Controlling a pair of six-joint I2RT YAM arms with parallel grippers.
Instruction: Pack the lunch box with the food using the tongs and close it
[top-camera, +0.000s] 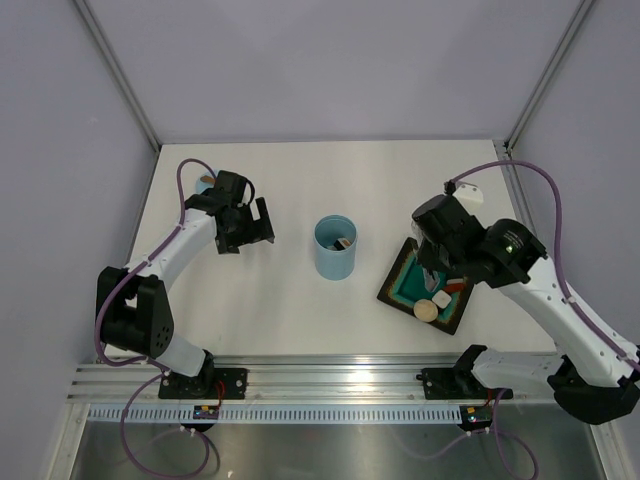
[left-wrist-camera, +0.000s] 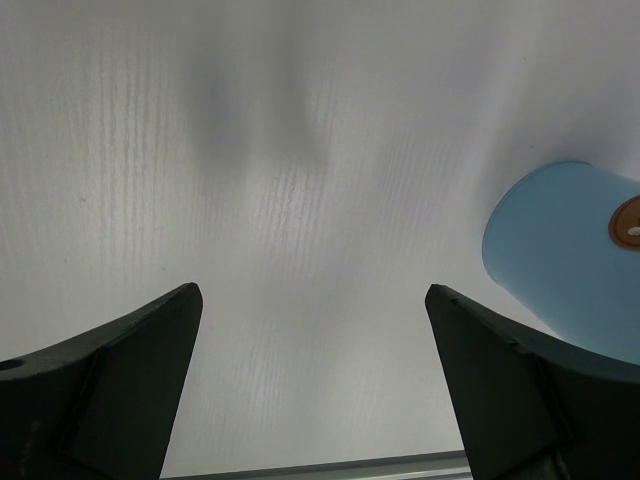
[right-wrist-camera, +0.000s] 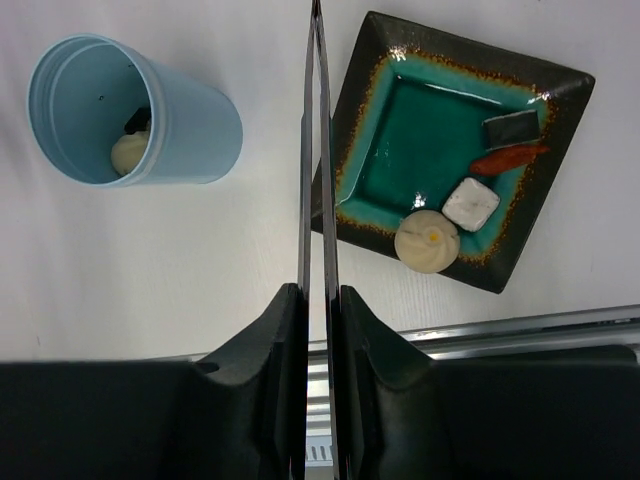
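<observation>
A dark square plate with teal centre sits at the right, bearing a cream bun, white cube, red piece and dark block. My right gripper is over the plate's left side, shut on metal tongs, whose tips look empty. A blue cup stands left of the plate, a bun and dark piece inside. My left gripper stands open on the left, nothing between its fingers.
A blue object with a brown top lies at the table's back left, partly behind the left arm. The middle back and front-left of the table are clear. A metal rail runs along the front edge.
</observation>
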